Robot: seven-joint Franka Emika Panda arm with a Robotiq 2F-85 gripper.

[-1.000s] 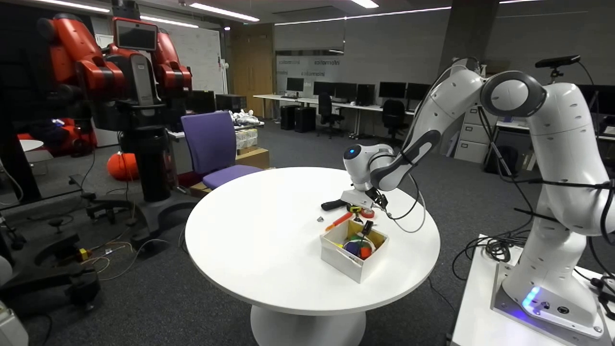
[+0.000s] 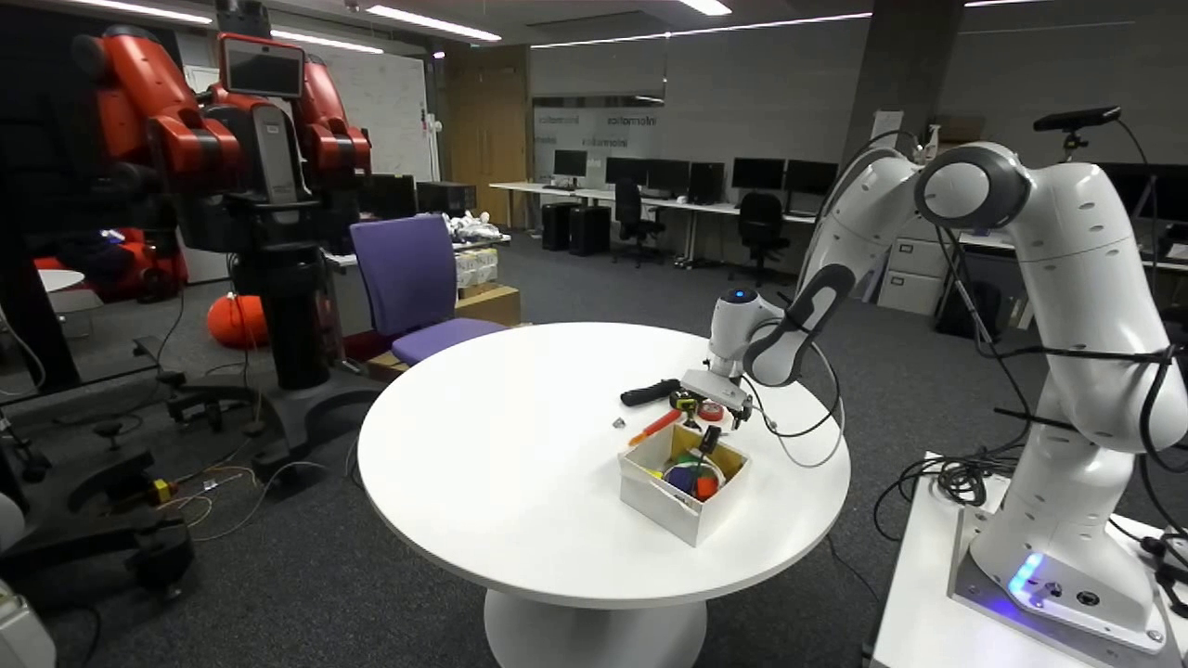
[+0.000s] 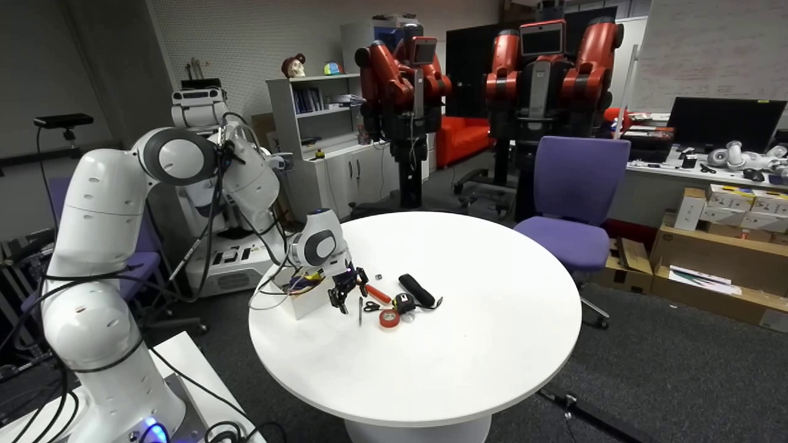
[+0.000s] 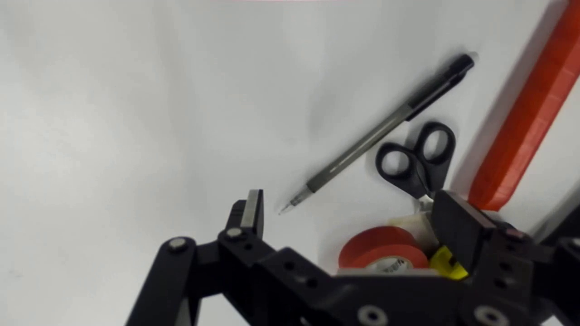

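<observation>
In the wrist view my gripper is open, its two fingers wide apart and nothing held between them. A pen (image 4: 356, 149) with a black clip lies slantwise on the white table, its tip pointing toward the left finger (image 4: 251, 212). Black-handled scissors (image 4: 416, 157) lie just right of the pen, their blades partly hidden by the right finger. A roll of red tape (image 4: 380, 247) sits low between the fingers, partly covered by the gripper body. The orange-red stick (image 4: 530, 103) lies at the right.
A white box (image 2: 668, 501) with several coloured things in it stands beside the tools. A black-handled object (image 3: 417, 290) and a tape measure (image 3: 403, 302) lie close by. Much of the round table (image 3: 473, 354) is bare.
In exterior view 1 the arm's wrist and gripper have shifted right, toward the robot's base, and somewhat lower. The box and the tools on the table look unmoved.
</observation>
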